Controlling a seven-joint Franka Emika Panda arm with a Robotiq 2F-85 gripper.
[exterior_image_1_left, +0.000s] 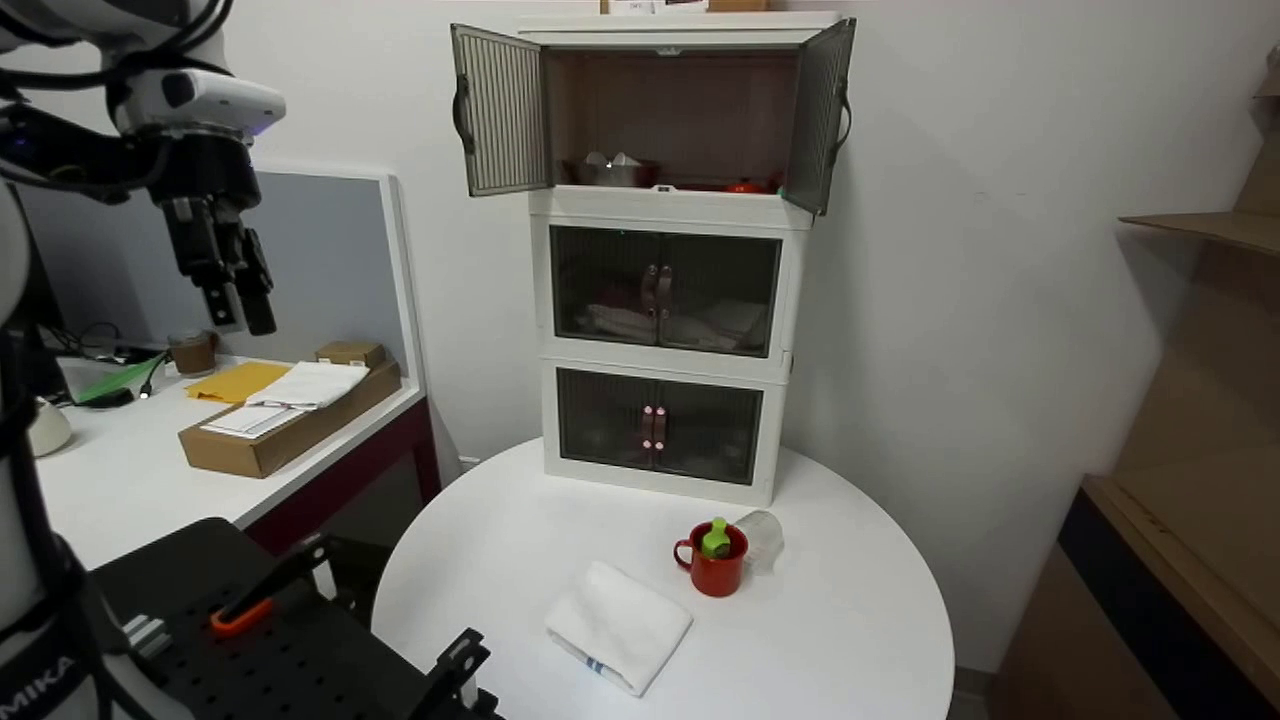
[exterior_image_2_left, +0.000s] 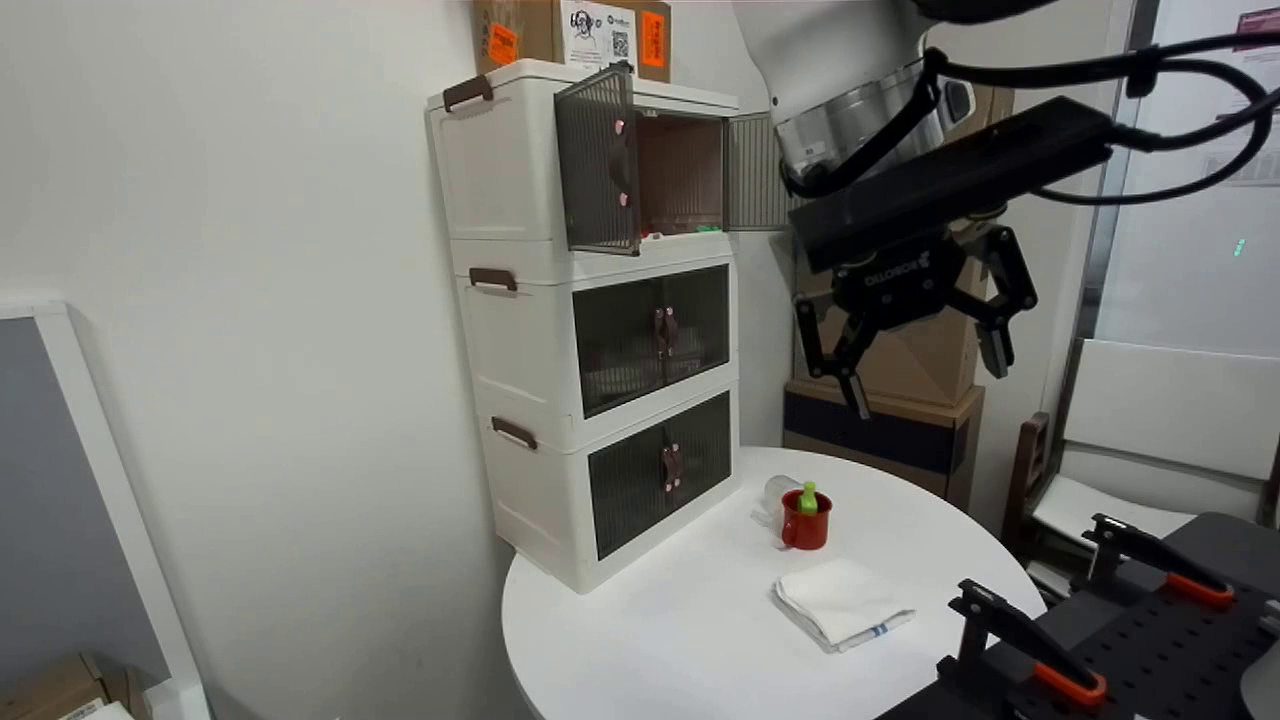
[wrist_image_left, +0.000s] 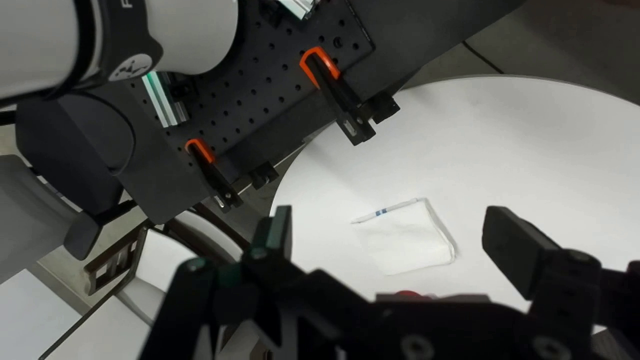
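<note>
My gripper (exterior_image_2_left: 930, 390) hangs in the air well above the round table, its two fingers spread and nothing between them. In the wrist view the gap of the open gripper frames a folded white towel (wrist_image_left: 408, 237) with blue marks at its edge, lying far below on the table. A red mug (exterior_image_1_left: 716, 564) with a bright green item (exterior_image_1_left: 716, 539) in it stands behind the towel. Right beside the mug lies a clear plastic cup (exterior_image_1_left: 763, 540). The stacked cabinet (exterior_image_1_left: 657, 360) has its top doors swung wide; its lower two compartments are closed.
Inside the top compartment sit a silver bowl (exterior_image_1_left: 612, 174) and a small orange-red item (exterior_image_1_left: 745, 186). The round table's front right (exterior_image_1_left: 816, 660) is clear. Black clamps (wrist_image_left: 342, 96) edge the robot's base. A side desk (exterior_image_1_left: 108, 492) carries a cardboard box (exterior_image_1_left: 288, 426).
</note>
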